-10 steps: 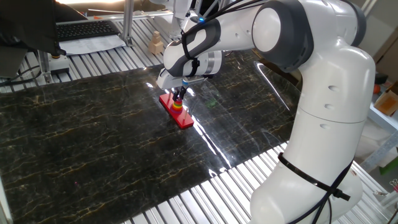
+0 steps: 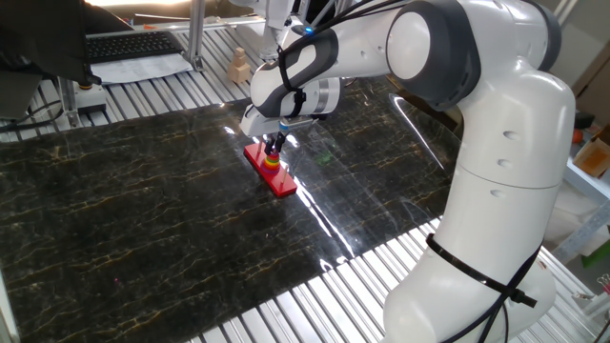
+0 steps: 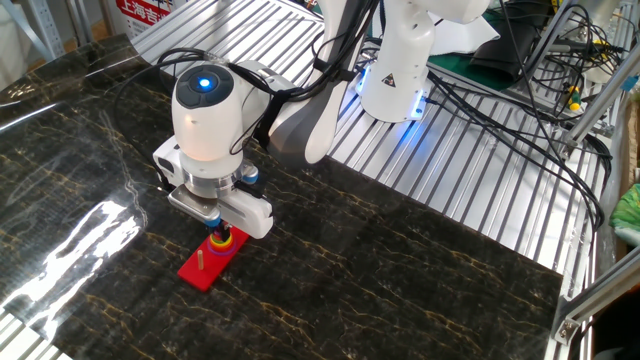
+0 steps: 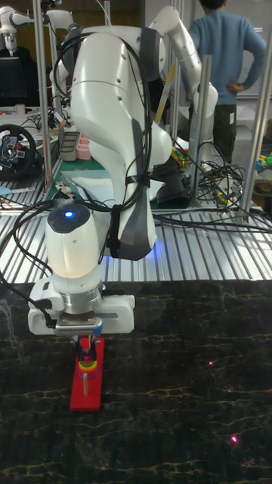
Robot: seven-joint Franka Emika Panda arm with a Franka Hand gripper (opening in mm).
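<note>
A red board [image 2: 283,186] with upright pegs lies on the dark marbled tabletop. Stacked rings [image 2: 272,162], with yellow and red showing, sit around the middle of the board. From exterior view 2, the yellow ring [image 3: 221,243] has a purple one beneath it, and a bare peg [image 3: 200,260] rises nearer the board's end. My gripper [image 2: 274,147] points down directly over the ring stack, its fingertips at the top of the stack. In exterior view 3 my gripper hides some of the far part of the board [image 4: 85,401]. Whether the fingers grip a ring is too small to tell.
Wide bare tabletop [image 2: 124,219] surrounds the board. Slatted metal decking borders it. Small wooden blocks [image 2: 238,69] stand on the decking beyond the table edge, near a keyboard [image 2: 129,45]. Cables hang along my arm.
</note>
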